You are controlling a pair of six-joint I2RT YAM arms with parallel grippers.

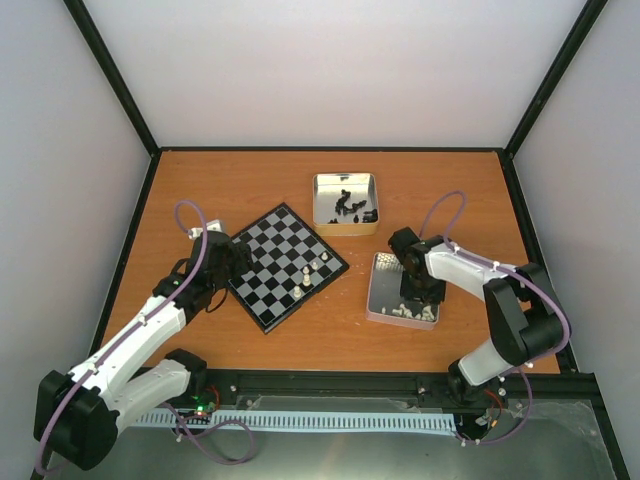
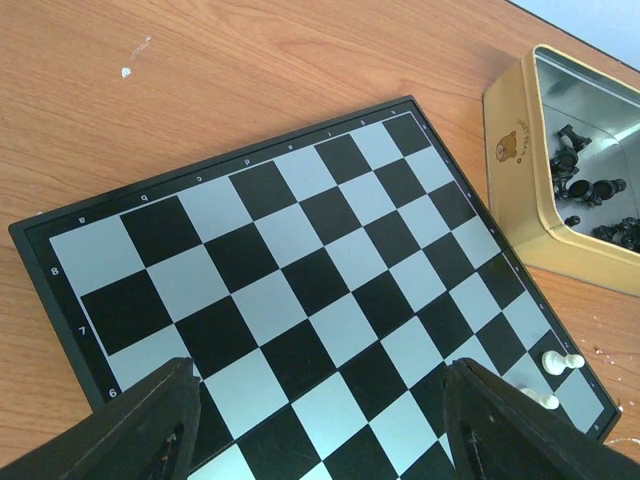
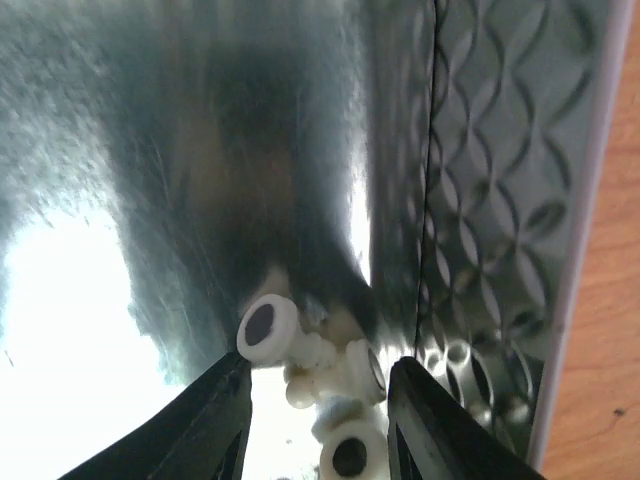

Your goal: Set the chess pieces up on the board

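Observation:
The chessboard [image 1: 270, 250] lies mid-table, several white pieces [image 1: 306, 276] standing on its right part. My left gripper is open above the board's left side, nothing between its fingers. My right gripper is open low inside the pink-rimmed tin [image 3: 585, 150]; white pieces lie just beyond and between its fingertips, one [image 3: 268, 330] on its side, another [image 3: 350, 455] nearer. I cannot tell whether the fingers touch them.
A cream-gold tin [image 1: 344, 229] holding black pieces [image 2: 570, 150] stands behind the board's right side. Bare wooden table [image 1: 450, 190] shows around the board and tins, with walls at the back and sides.

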